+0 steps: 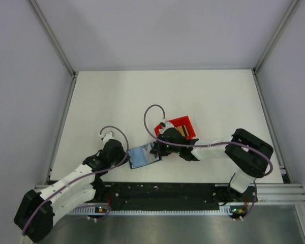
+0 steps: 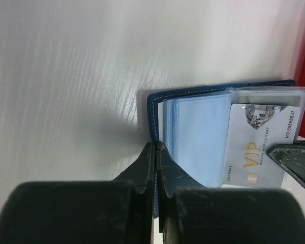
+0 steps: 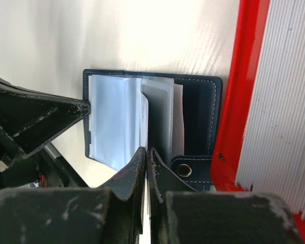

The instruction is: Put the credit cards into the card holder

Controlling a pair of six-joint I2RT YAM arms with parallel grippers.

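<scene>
The blue card holder (image 1: 142, 156) lies open on the table, its clear sleeves raised at the right half. At its left edge, my left gripper is shut with the thin dark cover (image 2: 152, 119) at its fingertips. A silver VIP card (image 2: 256, 147) stands tilted among the sleeves, its face visible in the left wrist view. My right gripper is shut on the card's edge (image 3: 144, 119), which shows as a thin pale strip. How deep the card sits in a sleeve cannot be told.
Close by on the right, a red tray (image 1: 184, 122) holds more cards, one silver (image 3: 284, 96) and one gold (image 1: 182, 130). The holder's snap button (image 3: 183, 170) is near my right fingertips. The table (image 1: 142, 96) is clear behind.
</scene>
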